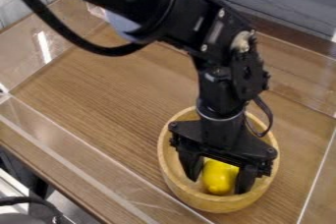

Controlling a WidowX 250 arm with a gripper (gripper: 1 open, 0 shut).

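A light wooden bowl (188, 187) sits on the wooden table near its front right. Down inside it is my black gripper (221, 172), its fingers on either side of a yellow object (221, 179) that lies in the bowl. The gripper housing hides much of that object, and whether the fingers touch it is hard to tell.
The wooden tabletop (92, 90) is clear to the left and behind the bowl. Clear strips run along its edges. Black cables hang at the upper left and lower left.
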